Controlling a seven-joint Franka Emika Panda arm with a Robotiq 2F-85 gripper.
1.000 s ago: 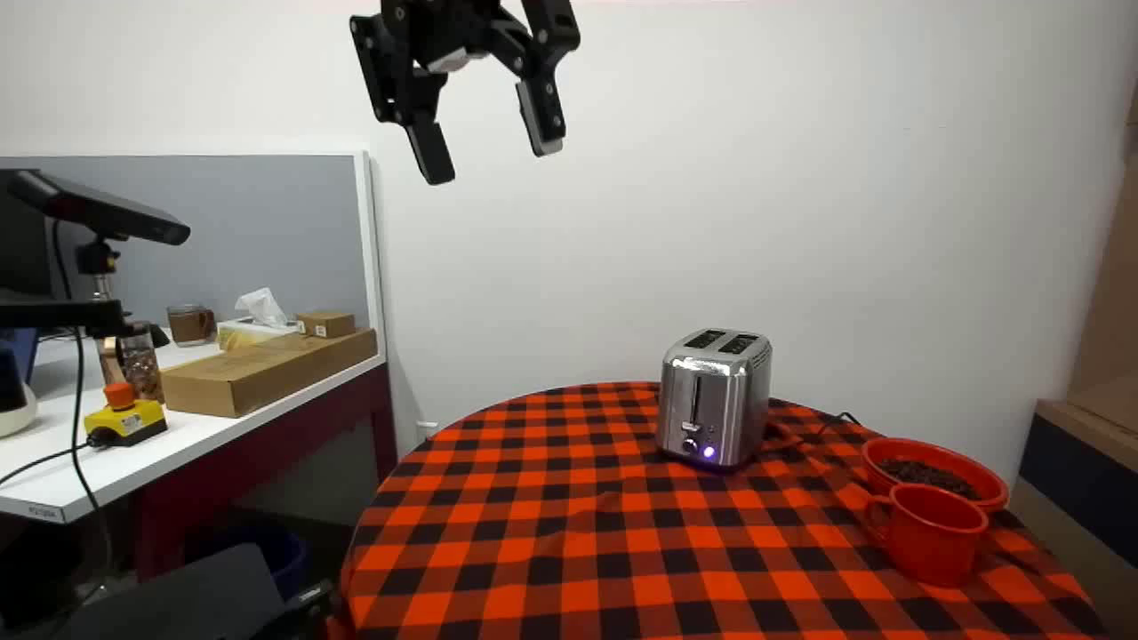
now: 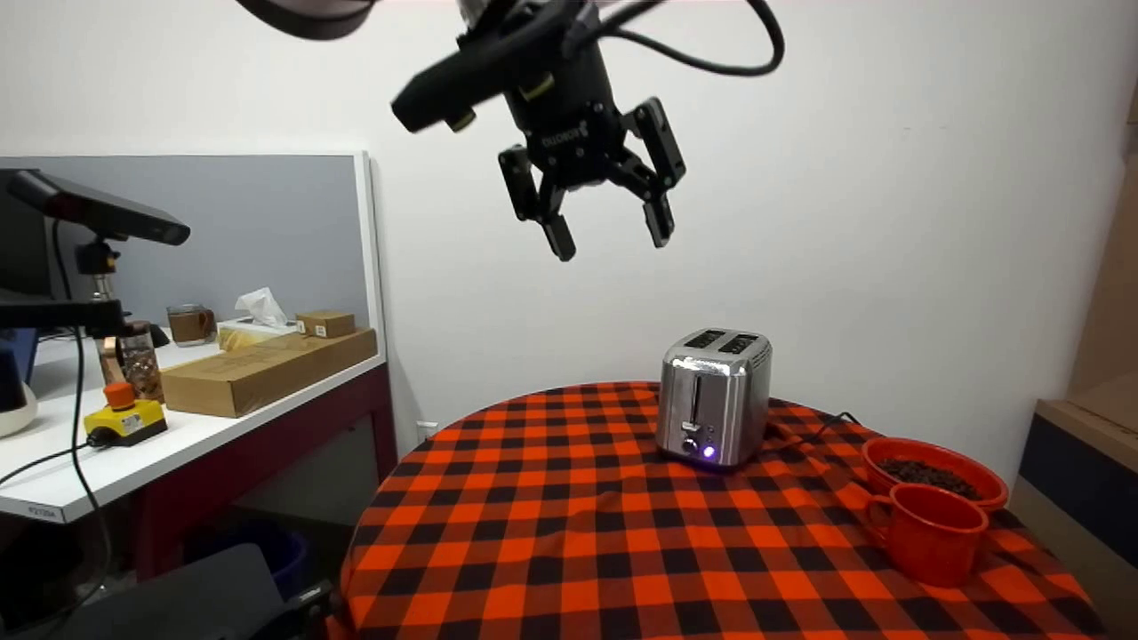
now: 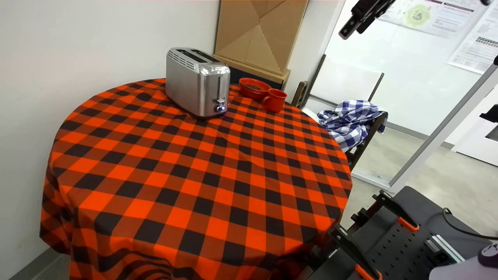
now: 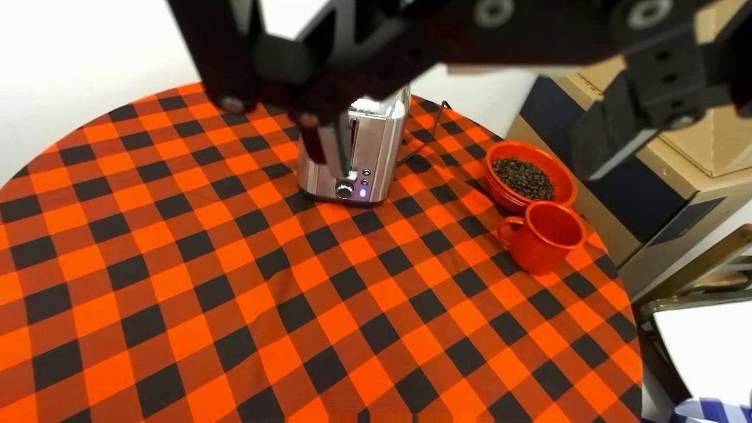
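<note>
High above the checked table, my gripper (image 2: 613, 240) stands open, its fingers well apart and only wall visible between them. A silver two-slot toaster (image 2: 715, 400) sits near the table's back edge, its front light glowing purple. In the wrist view my gripper's black linkage covers the upper part of the toaster (image 4: 384, 151). To the right, a red mug (image 4: 543, 236) stands upright in front of a red bowl (image 4: 567, 183) of dark beans. Both the mug (image 3: 274, 100) and bowl (image 3: 254, 88) show beyond the toaster (image 3: 186, 84) from the other side.
The red and black tablecloth (image 2: 597, 512) is bare across the front and left. A thin cord (image 2: 816, 432) trails behind the toaster. A white desk (image 2: 203, 427) with boxes stands left; cardboard boxes (image 3: 261, 37) lie beyond the bowl.
In exterior view 1 my gripper has moved right and down, bringing more of the arm into the picture. It was open before as well. The toaster, mug and bowl have not moved.
</note>
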